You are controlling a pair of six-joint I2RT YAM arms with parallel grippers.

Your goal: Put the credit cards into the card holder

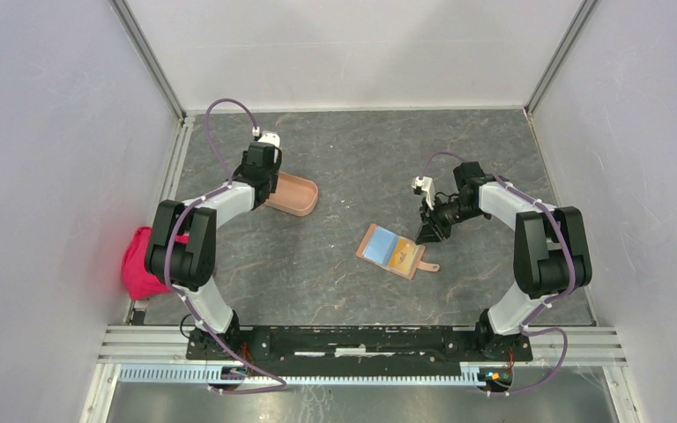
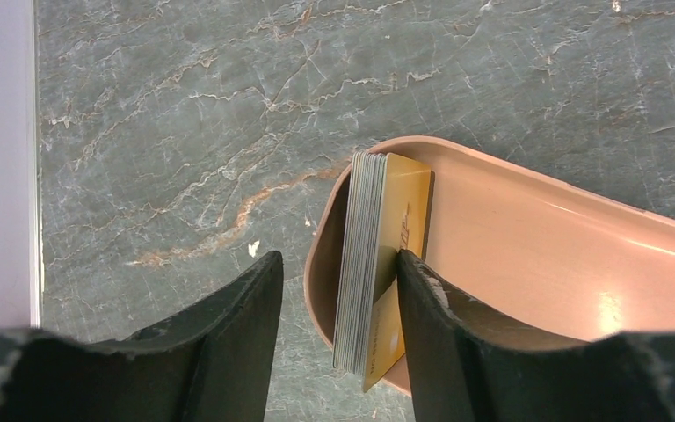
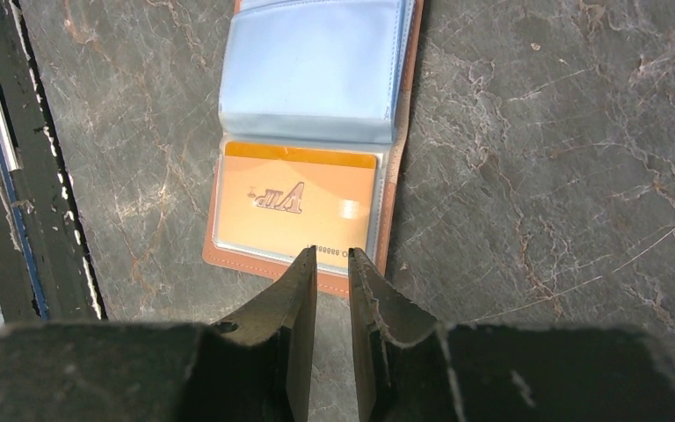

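Note:
A stack of thin cards [image 2: 360, 255], yellow on its right face, stands on edge along the left end of a tan tray [image 2: 536, 246]. My left gripper is part open around the stack, its right fingertip at the yellow face. The open card holder [image 1: 377, 243] lies right of centre on the table, with pale blue sleeves [image 3: 308, 61] and a yellow card [image 3: 290, 202] in a clear sleeve. My right gripper is over its yellow end, fingertips slightly apart with nothing visible between them.
A red cloth bag [image 1: 141, 264] lies at the left wall. The grey table [image 1: 353, 150] is clear between the tray and the holder and toward the back. Walls border it at left, right and back.

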